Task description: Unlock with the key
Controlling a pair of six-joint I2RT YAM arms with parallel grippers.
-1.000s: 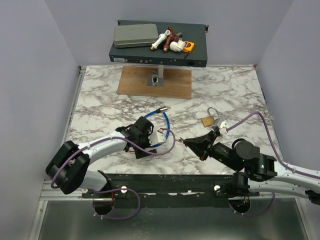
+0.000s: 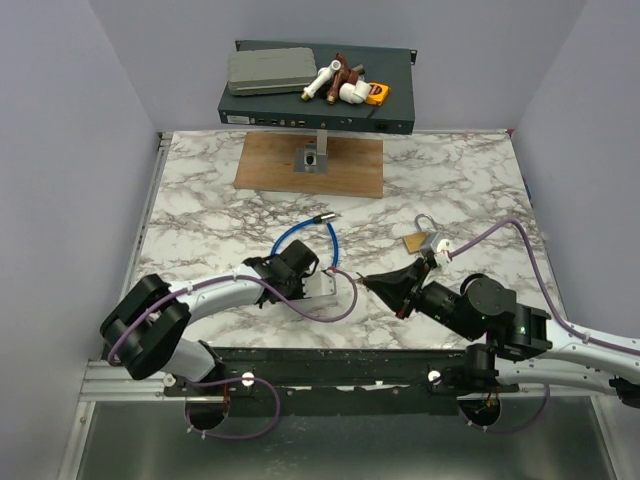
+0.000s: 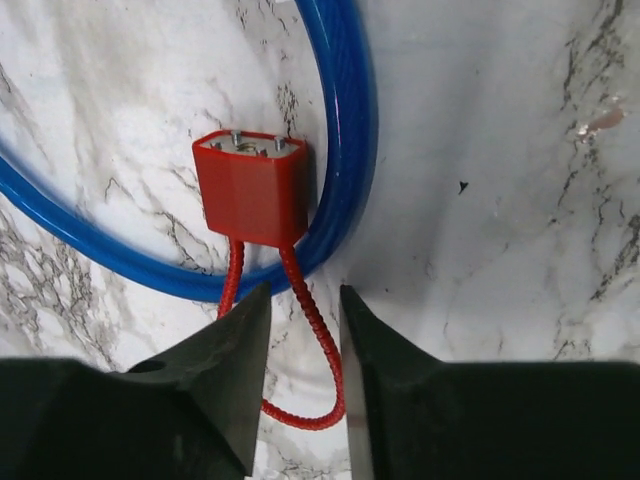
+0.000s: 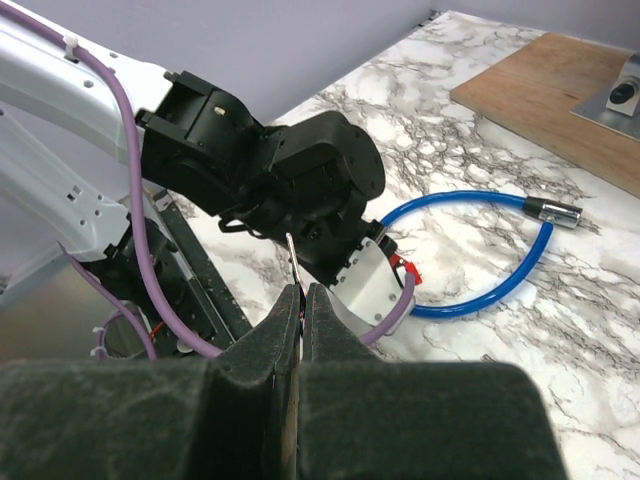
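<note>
A red padlock (image 3: 250, 190) with a red braided shackle lies on the marble inside a blue cable loop (image 3: 345, 120). My left gripper hangs over the shackle, its fingers part open with nothing held. In the top view the left arm covers the padlock. My right gripper is shut, with a thin metal rod (image 4: 293, 255) standing up from its fingertips, perhaps the key; in the top view it is at centre right.
A gold padlock (image 2: 414, 242) lies to the right of centre. A wooden board (image 2: 250, 165) with a metal latch is at the back, under a dark shelf holding pipe fittings. The back left marble is clear.
The left arm has shifted slightly toward the front and right in the top view, its housing now lower over the padlock area. The right arm is nearly still.
</note>
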